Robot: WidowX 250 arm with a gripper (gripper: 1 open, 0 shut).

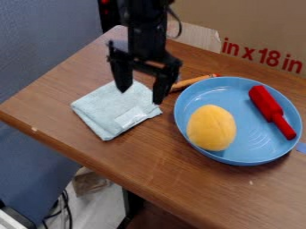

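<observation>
My black gripper (141, 72) hangs blurred over the left half of the table, its two fingers spread apart above the upper edge of a folded pale blue cloth (114, 116). I see nothing between the fingers. An orange stick (191, 80) lies partly behind the gripper, toward the blue plate (248, 132) on the right. The plate holds a yellow rounded object (210, 128) and a red bottle-like object (271, 111).
A cardboard box (250, 36) stands along the back. The wooden table (156, 174) is clear at the front and far left. Cables lie below the table at lower left.
</observation>
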